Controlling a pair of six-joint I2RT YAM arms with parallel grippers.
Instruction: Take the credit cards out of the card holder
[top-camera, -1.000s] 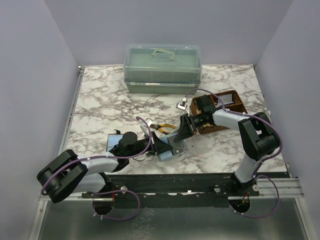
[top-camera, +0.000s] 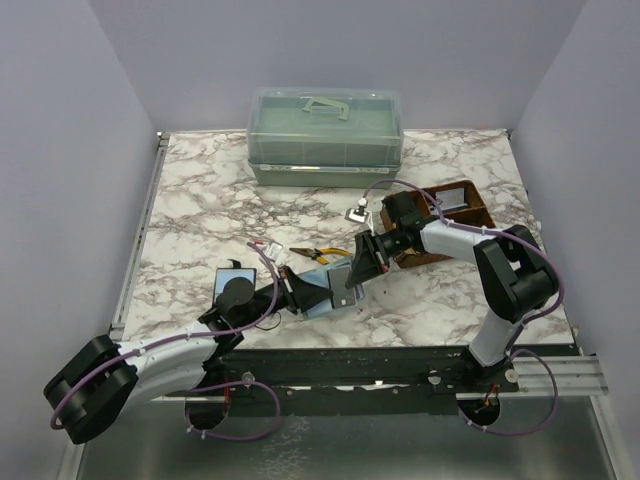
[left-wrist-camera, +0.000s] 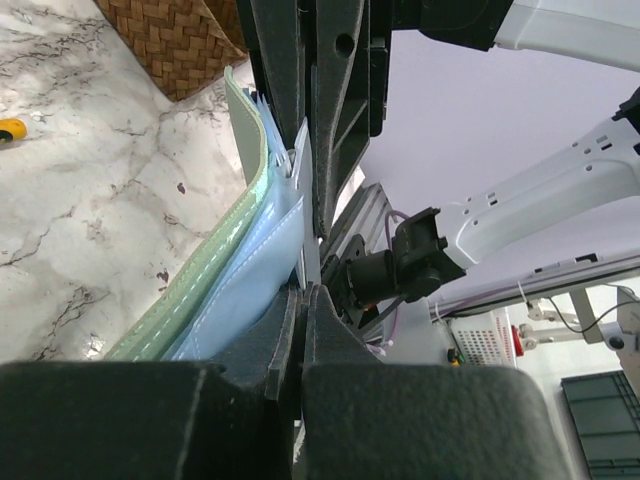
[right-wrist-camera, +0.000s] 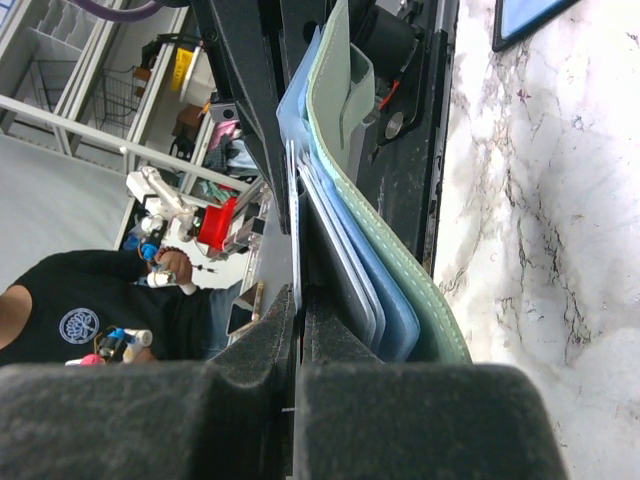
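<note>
The card holder (top-camera: 318, 305), pale blue and green, hangs between both grippers over the front middle, with thin grey cards (right-wrist-camera: 345, 260) standing in it. My left gripper (top-camera: 318, 296) is shut at the holder's left part; in the left wrist view its fingers meet below the holder's blue sleeve. My right gripper (top-camera: 355, 272) is shut at the holder's other end; in the right wrist view a thin pale card edge (right-wrist-camera: 295, 230) runs down into its fingertips. What exactly the left fingers pinch is hard to see.
A wicker box (top-camera: 436, 256) sits at right, a clear green-lidded case (top-camera: 325, 140) at back, orange-handled pliers (top-camera: 335, 254) behind the holder, a blue-screened device (top-camera: 232, 283) at left. Back-left table is clear.
My left gripper and arm have moved leftward, with the holder shifting slightly left. My right gripper has moved only slightly.
</note>
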